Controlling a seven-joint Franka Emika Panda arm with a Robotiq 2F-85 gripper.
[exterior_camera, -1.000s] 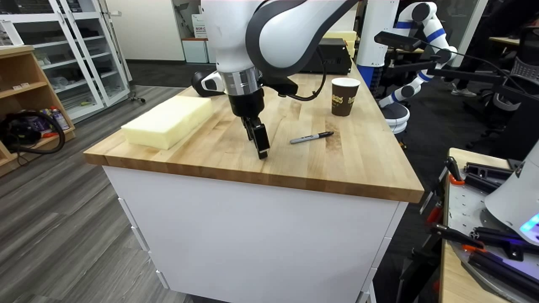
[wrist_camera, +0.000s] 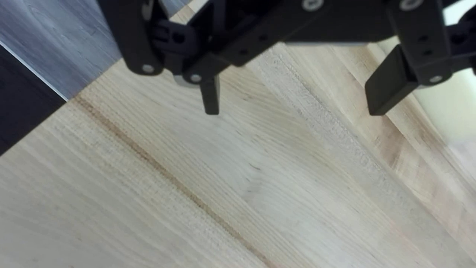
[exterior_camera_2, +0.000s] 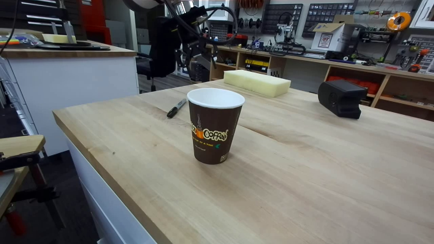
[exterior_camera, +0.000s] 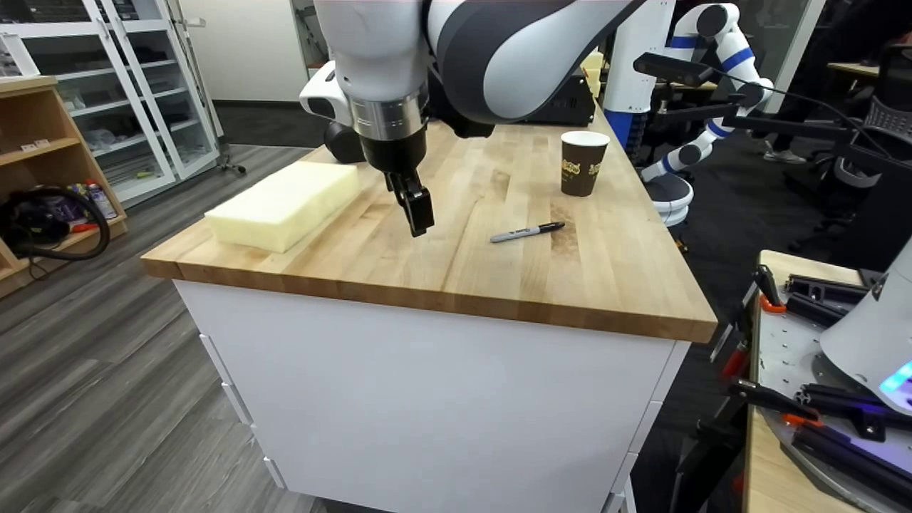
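Observation:
My gripper is open, its two fingers well apart with only bare wood visible beneath them in the wrist view. In exterior view 1 the gripper [exterior_camera: 419, 231] hangs above the table, between the foam block and the marker. The grey marker with a black cap [exterior_camera: 527, 231] lies flat to its right. Farther back stands a brown paper coffee cup [exterior_camera: 583, 164], upright; exterior view 2 shows the cup [exterior_camera_2: 214, 130] close up, with the marker [exterior_camera_2: 176, 108] lying behind it. A pale yellow foam block [exterior_camera: 286, 204] rests on the left side of the tabletop.
The wooden tabletop [exterior_camera: 479, 282] ends at a near edge above a white cabinet. A black object [exterior_camera_2: 340, 98] sits near the far side in exterior view 2. Bare wood surrounds the cup and marker.
My gripper has risen and shifted to the left in exterior view 1, away from the tabletop. Foam block, marker and cup have stayed where they were.

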